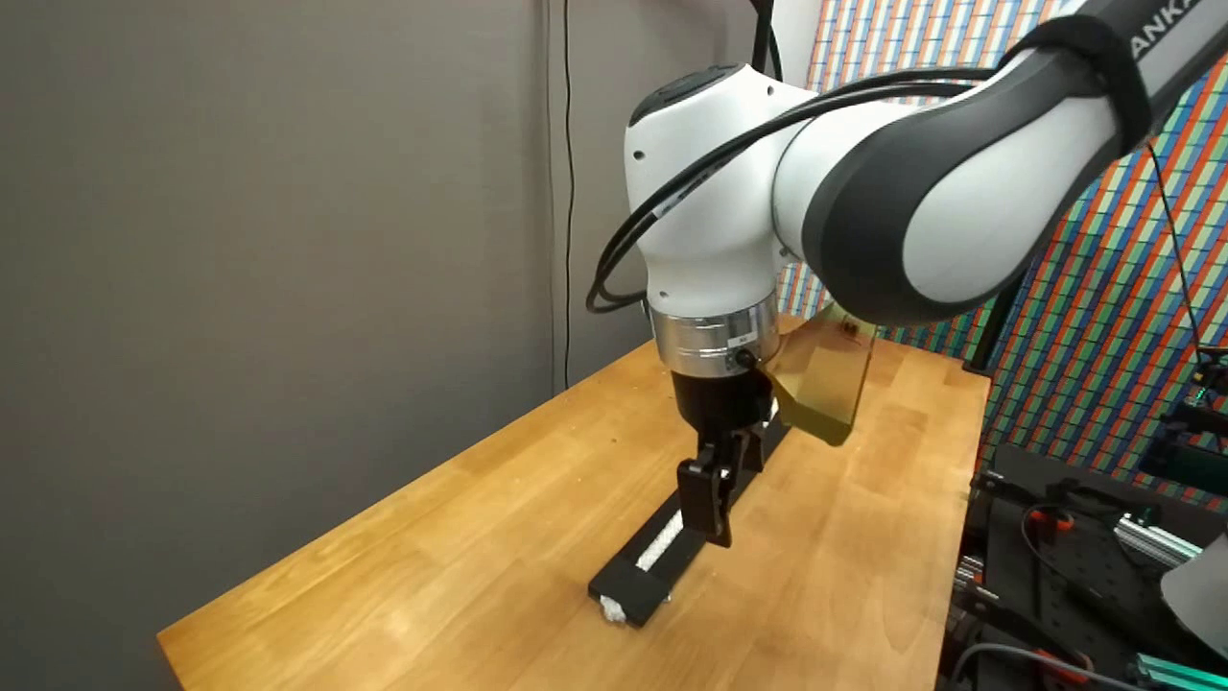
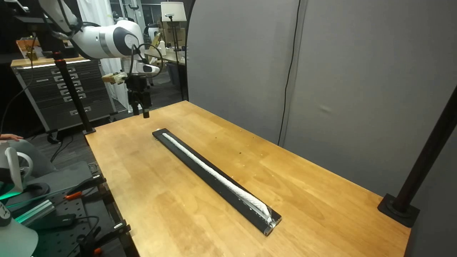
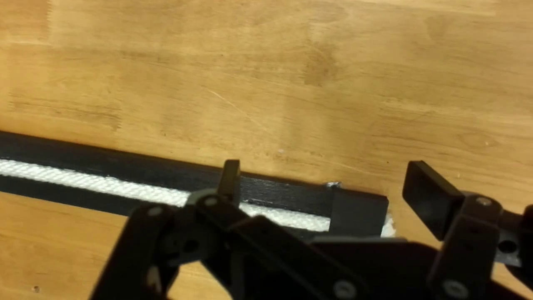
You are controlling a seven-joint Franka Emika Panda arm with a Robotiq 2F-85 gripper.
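A long black channel board (image 1: 698, 564) lies flat on the wooden table, with a white braided rope (image 2: 214, 173) running along its groove. At one end a black cap (image 3: 358, 214) bridges the groove, and a bit of frayed white rope end (image 3: 388, 227) pokes out past it. My gripper is open, raised above the board near this capped end, with nothing held. In the wrist view one finger (image 3: 230, 180) appears over the board and the other past its end. Exterior view 1 has the gripper (image 1: 704, 507) covering part of the groove.
Bare wooden table (image 2: 158, 205) surrounds the board on all sides. A grey wall panel (image 1: 345, 230) borders one long edge. A black post (image 2: 400, 205) stands at a table corner, and dark equipment (image 1: 1059, 576) sits beside the other long edge.
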